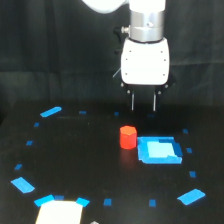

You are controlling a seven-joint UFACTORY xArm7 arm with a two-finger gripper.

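Note:
A red block (128,138) rests on the black table, just left of a blue tray (143,157) and close to its edge; I cannot tell if they touch. My gripper (143,103) hangs above and behind the block, a little to its right. Its two thin fingers are spread apart with only dark background between them. Inside the tray a white patch (160,149) shows.
Blue tape strips (191,197) and small blue squares mark the table on several sides. A pale object (60,212) stands at the front left edge. Around the block's left side the table is clear.

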